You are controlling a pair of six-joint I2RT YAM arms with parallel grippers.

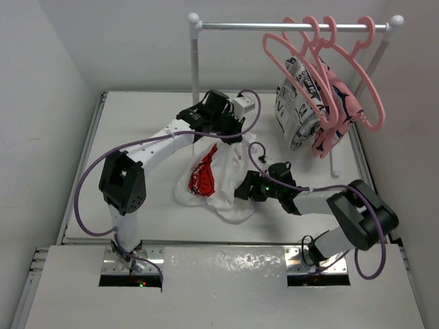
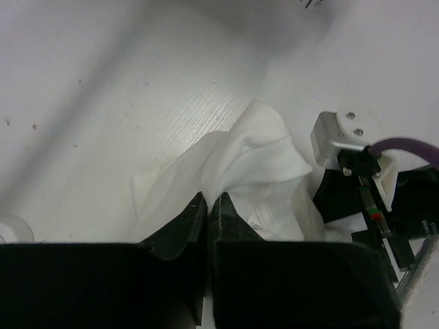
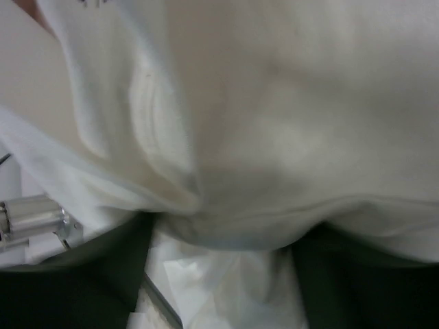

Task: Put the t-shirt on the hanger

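The white t-shirt [image 1: 226, 185] with red print [image 1: 202, 171] is bunched on the table, one part raised toward my left gripper [image 1: 234, 135]. That gripper is shut on a fold of the white cloth [image 2: 254, 151]. My right gripper [image 1: 248, 186] is low at the shirt's right side; in its blurred wrist view the cloth [image 3: 288, 123] fills most of the frame between and above the dark fingers, and whether they are closed on it I cannot tell.
Pink hangers [image 1: 331, 103] hang from the rail [image 1: 240, 27] at the back right, with patterned bags or garments [image 1: 295, 103] below. The table [image 1: 123, 205] is clear at the left.
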